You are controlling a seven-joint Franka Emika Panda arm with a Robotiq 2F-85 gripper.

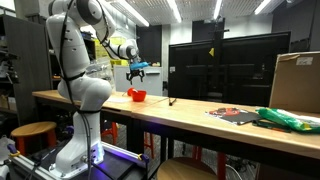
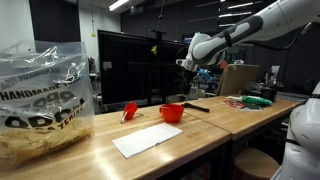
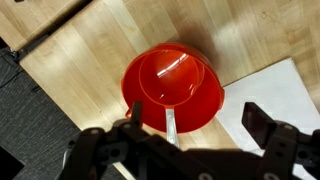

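A red bowl sits on the wooden table. Inside it, in the wrist view, lies a smaller red cup-like piece with a pale handle running toward my side. My gripper is open above the bowl, its dark fingers wide apart and nothing between them. From the side, the gripper hangs well clear of the bowl. Exterior view 2 has the same bowl below and left of the gripper. Another red item stands left of it.
A white sheet lies beside the bowl. A dark long object rests on its other side. Farther off are a green bag and a flat dark item. A large plastic bag fills the near left. Much of the tabletop is bare.
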